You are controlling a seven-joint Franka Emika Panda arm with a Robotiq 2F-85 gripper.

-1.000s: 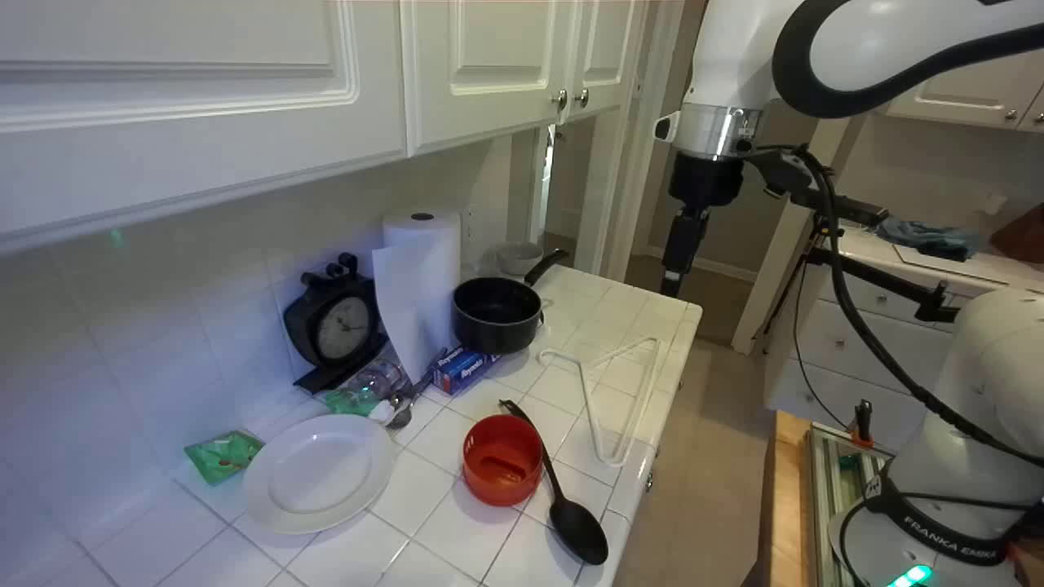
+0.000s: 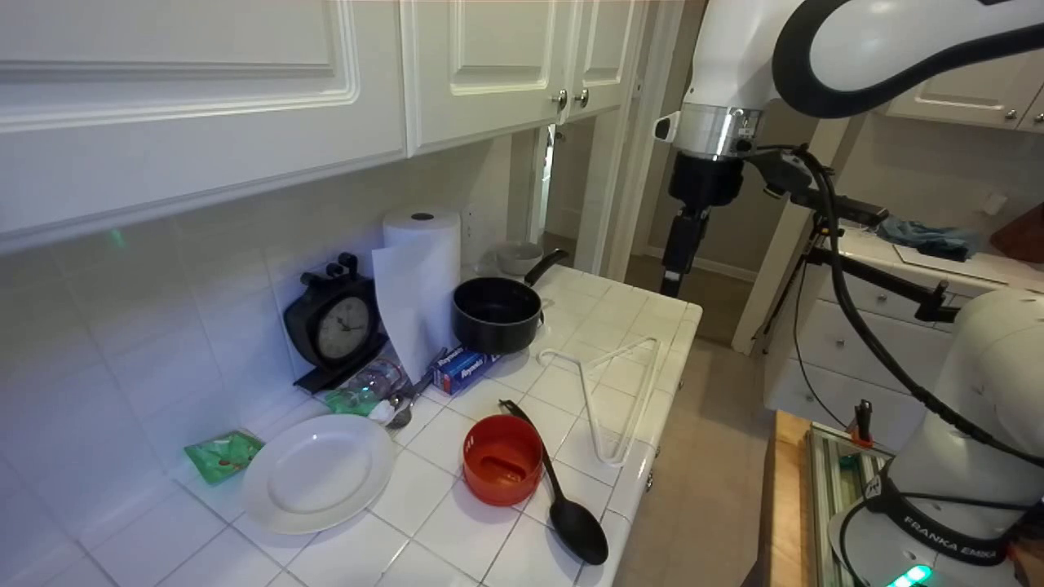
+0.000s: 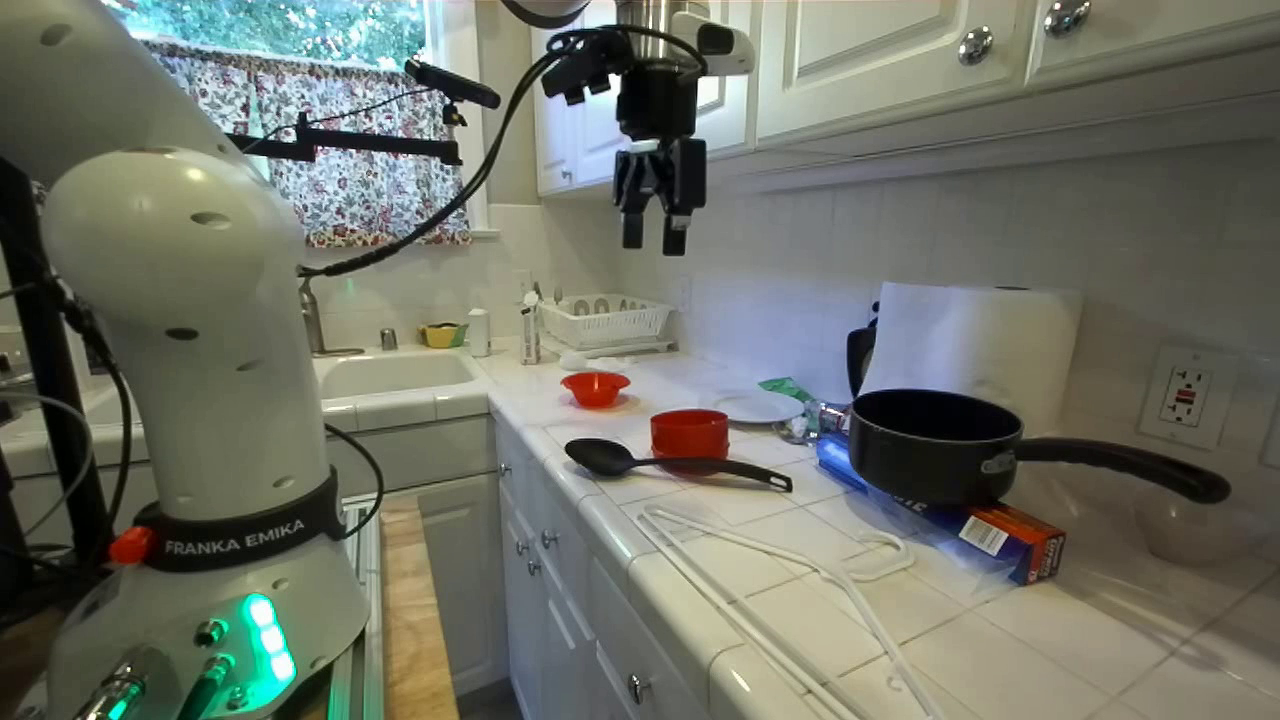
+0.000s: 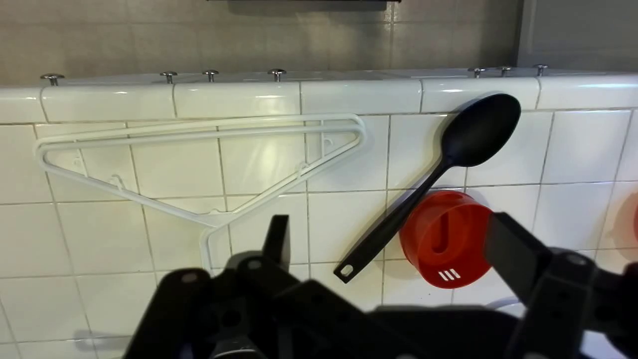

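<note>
My gripper (image 3: 655,242) hangs open, high above the counter, with nothing between its fingers. In the wrist view its two dark fingers (image 4: 519,251) stand wide apart. Below lies a black spoon (image 4: 481,130) on the tiles, its handle running alongside a red cup (image 4: 445,239). A white hanger lies flat near the counter's front edge. A black saucepan (image 2: 497,313) rests by the blue foil box (image 2: 460,370), its handle pointing toward the counter's far end in exterior view 1. A white plate (image 2: 318,474) sits nearer the wall.
A paper towel roll (image 2: 422,284) and a black clock (image 2: 338,323) stand against the wall. Beside the plate lies a green packet (image 2: 223,456). A red bowl (image 3: 595,386) sits toward the sink (image 3: 396,374). Cabinets (image 2: 479,68) overhang the counter.
</note>
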